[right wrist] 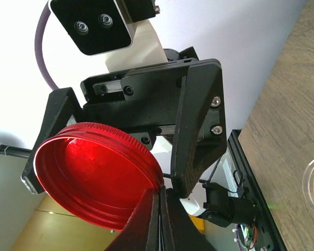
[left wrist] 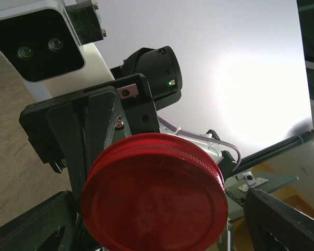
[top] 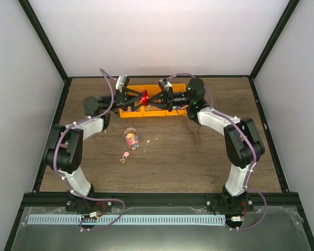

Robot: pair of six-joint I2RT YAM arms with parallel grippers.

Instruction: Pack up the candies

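The round red lid [top: 145, 98] is held up on edge between both arms, above the orange bins. My right gripper is shut on its rim, the open side of the lid facing that wrist camera. From the other side my left gripper stands part open around the lid; one finger [left wrist: 275, 222] shows a gap to the rim, the other is close against it. A clear jar [top: 131, 138] with colourful candies in it stands on the table, its mouth uncovered. Two candies lie in front of the jar.
Orange bins [top: 154, 113] with candies stand at the back, partly under the grippers. Small white bits [top: 148, 141] lie right of the jar. The table's front and right are mostly clear.
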